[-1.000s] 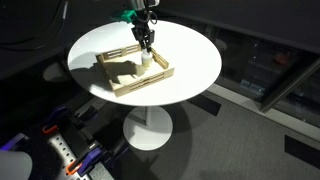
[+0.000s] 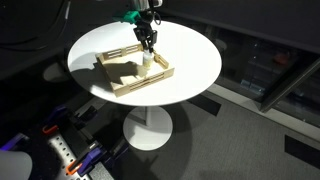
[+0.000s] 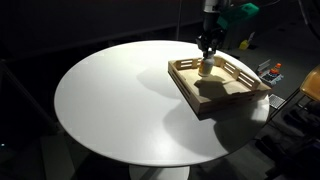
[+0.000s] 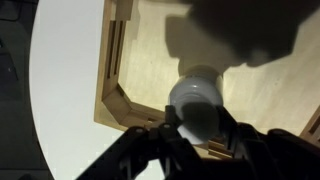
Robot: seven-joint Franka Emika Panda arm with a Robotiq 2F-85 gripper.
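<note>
A pale bottle-like object with a white rounded top [image 4: 197, 108] is between the dark fingers of my gripper, which is shut on it near its top. In exterior view 1 the bottle [image 2: 147, 60] stands upright inside a shallow wooden tray [image 2: 126, 91]. From the other side, the same bottle [image 3: 206, 68] shows within the tray [image 3: 209, 102], with my gripper [image 3: 208, 53] above it. Whether its base touches the tray floor I cannot tell.
The round white table [image 3: 120, 90] has wide bare room beside the tray. Raised slatted walls edge the tray, and its floor looks otherwise empty. In exterior view 2, an orange-brown chair-like object [image 3: 290, 95] lies beyond the table at the right.
The arm above the tray has shifted very slightly over the last second. The bottle and tray look the same, with the gripper at the bottle's top throughout.
</note>
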